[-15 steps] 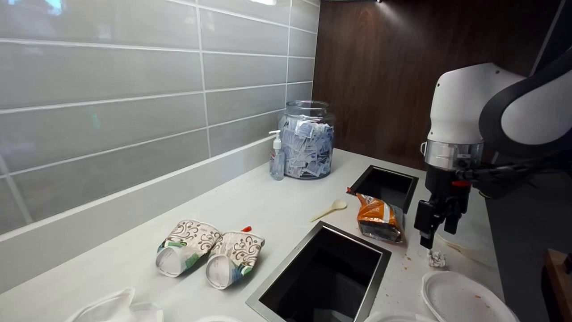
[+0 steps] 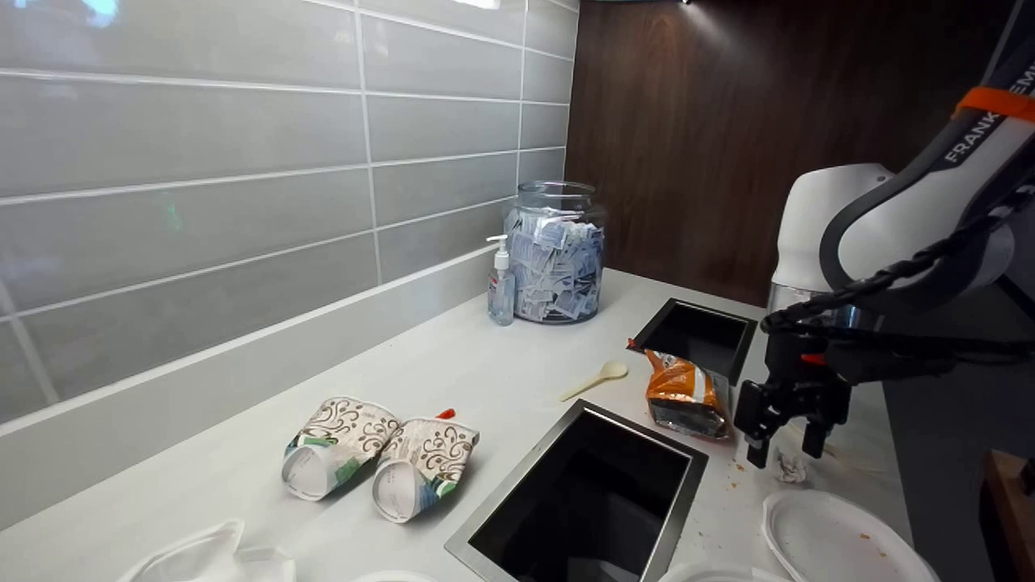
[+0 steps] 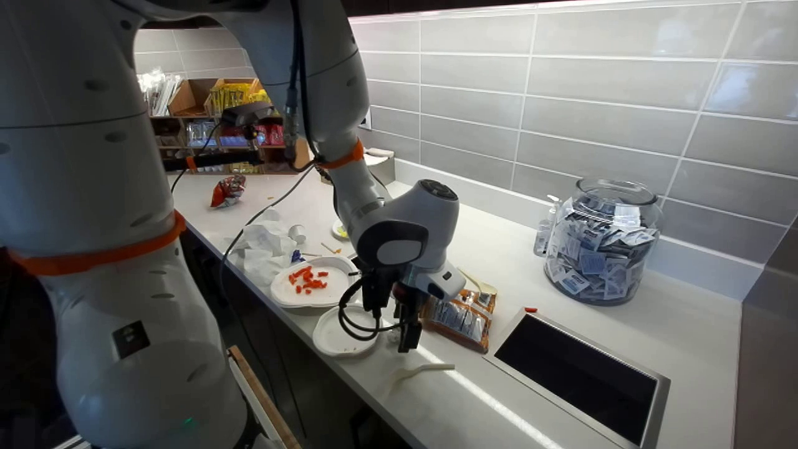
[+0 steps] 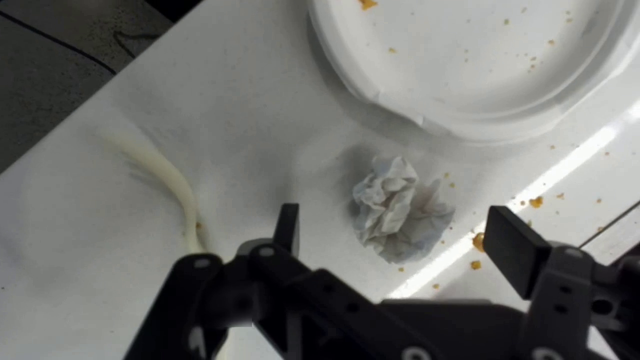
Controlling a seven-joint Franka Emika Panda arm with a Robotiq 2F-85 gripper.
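Observation:
A crumpled piece of white paper [image 4: 399,213] lies on the counter, beside a white plate [image 4: 366,78] with crumbs on it. My gripper is open above the paper, which shows between its spread fingers in the wrist view. In exterior view 1 the gripper [image 2: 786,457] hangs low over the counter, with the crumpled paper [image 2: 791,470] just below and behind its fingertips. Exterior view 2 has the gripper near the plate [image 3: 329,340]; the arm's cable partly covers that spot. Whether the fingers touch the counter is unclear.
A pale spoon [image 4: 174,177] lies left of the paper. An orange snack bag [image 2: 684,393] sits close to the gripper, near the dark counter openings [image 2: 592,495]. Two patterned cups [image 2: 340,441] lie farther off, and a glass jar [image 2: 558,257] and a soap bottle [image 2: 500,291] stand there too.
The arm has come lower and its wrist has tilted and turned. The fingers now stand wider across the view, closer to the crumpled paper, which rests in the same place.

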